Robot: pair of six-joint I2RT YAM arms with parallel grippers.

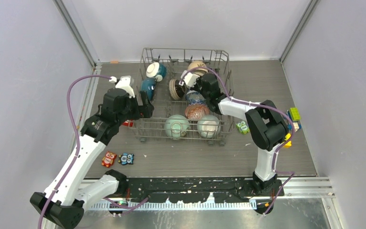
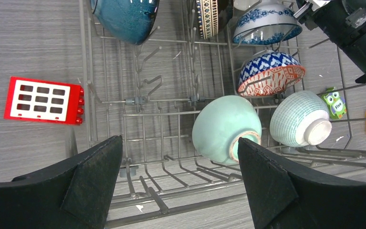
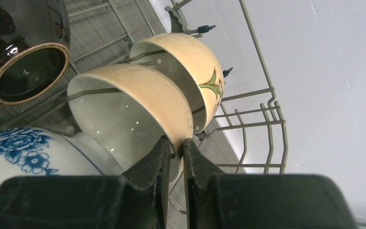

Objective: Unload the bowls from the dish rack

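The wire dish rack holds several bowls. In the right wrist view, my right gripper is shut on the rim of a cream bowl, which is tilted on its side among the tines. Another cream bowl with a green leaf sits just behind it. A blue-flowered bowl and a dark bowl are beside them. My left gripper stands open and empty over the rack's left front. Near it are a pale green bowl, a ribbed bowl, a red-and-blue bowl and a blue bowl.
Toy blocks lie outside the rack: a red one on the left, a green owl block on the right, a red owl block at front left. Bare table lies in front. White walls enclose the space.
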